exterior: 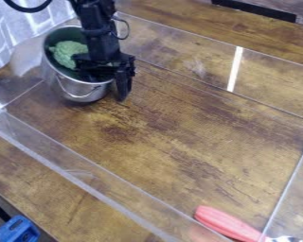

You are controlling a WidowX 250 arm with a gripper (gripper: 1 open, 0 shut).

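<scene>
A steel pot (80, 87) with a green round item (65, 53) inside sits at the upper left of the camera view, tilted. My black gripper (109, 72) is down over the pot's right side and rim, hiding part of it. Whether its fingers are open or shut on the rim is hard to tell.
A red-handled utensil (227, 223) lies at the bottom right. A blue object (18, 231) is at the bottom left corner. Clear low borders edge the wooden surface (192, 142), whose middle is free.
</scene>
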